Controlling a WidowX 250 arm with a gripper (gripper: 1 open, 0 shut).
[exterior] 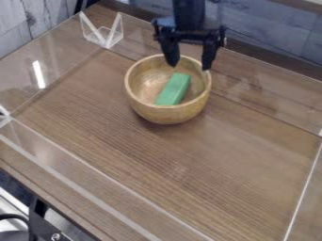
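A round wooden bowl [168, 109] sits on the wooden table in the upper middle of the camera view, with a green oblong object [174, 90] lying inside it on a slant. My black gripper [186, 47] is raised just beyond the bowl's back rim, its fingers spread open and pointing down, with nothing seen between them.
The table [161, 179] is bare in front of the bowl and to the right. Clear plastic or wire pieces stand at the upper left, and a dark cable runs at the lower left edge.
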